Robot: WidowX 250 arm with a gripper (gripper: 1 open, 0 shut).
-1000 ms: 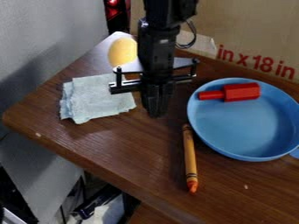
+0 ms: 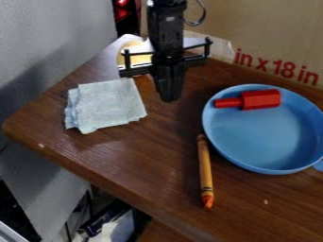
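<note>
The dark gripper hangs from the top centre over the wooden table, just right of a folded pale cloth; whether its fingers are apart cannot be made out. A yellow object at the back is mostly hidden behind it. At the right, a blue pan holds a red roller-like object. An orange crayon lies on the table left of the pan.
A cardboard box stands behind the table. The table's left edge drops off beside a grey wall. The front left of the tabletop is clear.
The gripper has moved up, toward the back of the table, and now covers more of the yellow object. The objects on the table are unmoved.
</note>
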